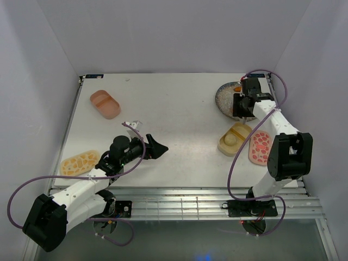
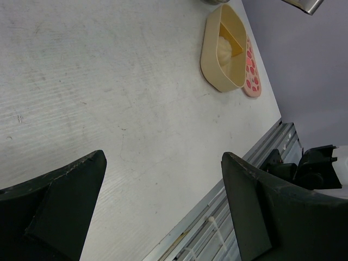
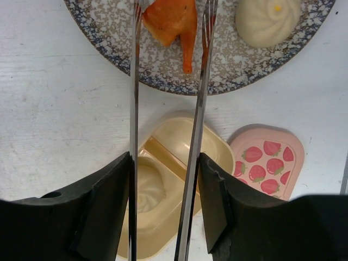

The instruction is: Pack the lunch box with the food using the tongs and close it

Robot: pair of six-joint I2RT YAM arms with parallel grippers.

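On the speckled plate (image 1: 223, 100) at back right lies an orange drumstick-like food (image 3: 171, 24), beside a white bun (image 3: 266, 19). My right gripper is over it, part open, its long metal tongs either side of the food; whether they touch it I cannot tell. A cream divided lunch box (image 1: 234, 138) with a bun inside sits just in front of the plate. My left gripper stands open and empty over the front left of the table.
A strawberry-pattern lid (image 1: 260, 149) lies right of the box. A pink container (image 1: 105, 103) is at back left, a yellow patterned lid (image 1: 79, 163) at front left. The middle of the table (image 1: 168, 114) is clear.
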